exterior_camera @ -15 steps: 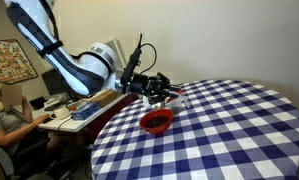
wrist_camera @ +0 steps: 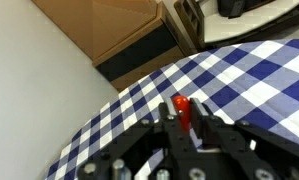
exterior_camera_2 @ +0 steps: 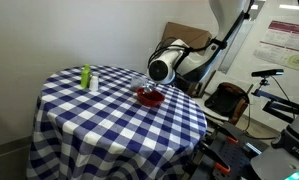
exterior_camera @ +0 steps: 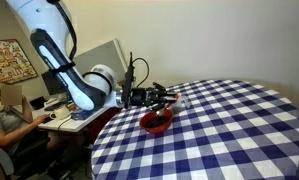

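A red bowl (exterior_camera: 157, 122) with something dark in it stands on the checkered table. My gripper (exterior_camera: 171, 100) is low over its far right side, tilted sideways. In the wrist view the gripper is shut on a small red-orange thing (wrist_camera: 182, 108), which shows upright between the fingertips. What this thing is, and its lower end, I cannot tell. A pale, glassy shape (exterior_camera: 183, 103) shows right beside the gripper, too small to name. From the other side, the red bowl (exterior_camera_2: 150, 98) is partly covered by the gripper. The wrist view does not show the bowl.
A green bottle (exterior_camera_2: 86, 76) and a white bottle (exterior_camera_2: 94, 84) stand toward the far end of the blue and white checkered tablecloth (exterior_camera: 229, 125). Much of the cloth around the bowl is clear. A person (exterior_camera: 11, 120) sits at the left, off the table.
The arm has come down, and the gripper is lower and closer to the red bowl than one second ago. The bowl has not visibly moved.
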